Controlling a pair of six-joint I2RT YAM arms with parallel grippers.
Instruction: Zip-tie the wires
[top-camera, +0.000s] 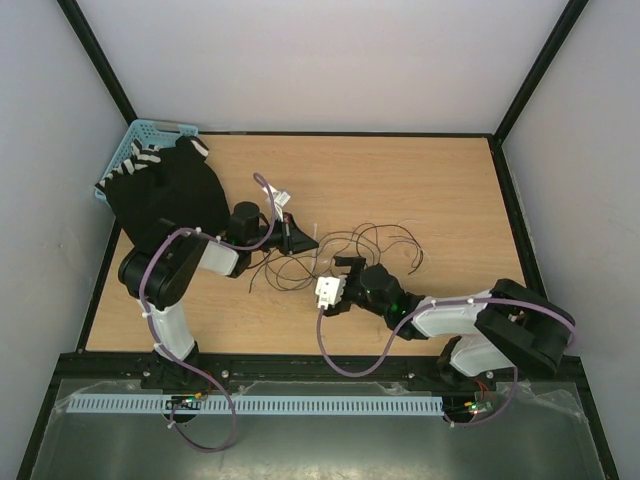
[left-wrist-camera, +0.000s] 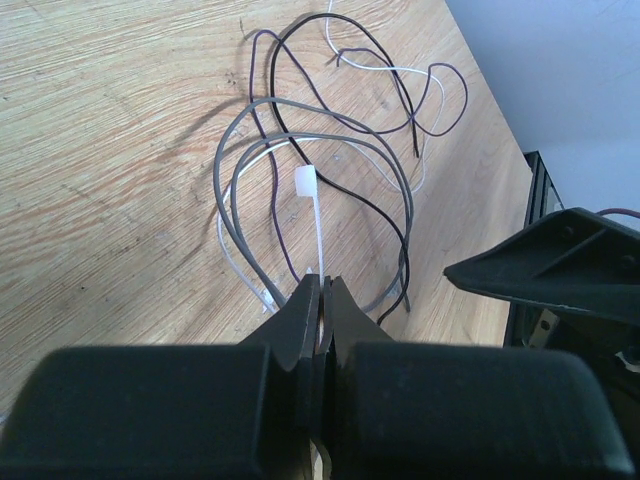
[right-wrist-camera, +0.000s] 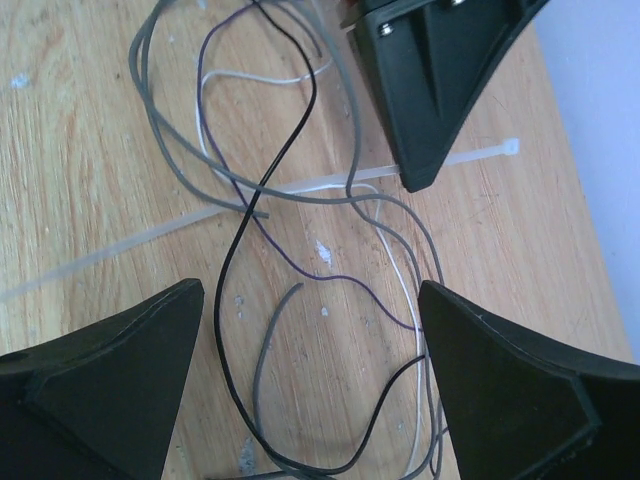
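A thin white zip tie (left-wrist-camera: 306, 181) stands out past my left gripper, whose fingertips are shut on its strap; its square head points away from them. In the right wrist view the zip tie (right-wrist-camera: 140, 238) stretches across the loose grey, black, purple and white wires (right-wrist-camera: 262, 190). Whether it passes over or under each wire I cannot tell. A dark left finger (right-wrist-camera: 415, 120) covers part of the strap there. My right gripper is open, its fingers wide apart with wires in view between them and none gripped.
At the back left, a black cloth (top-camera: 165, 190) with striped edges hangs over a light blue basket (top-camera: 150, 130). Wires (top-camera: 385, 235) spread beneath and between both grippers. The back and right of the wooden table (top-camera: 420, 180) are clear.
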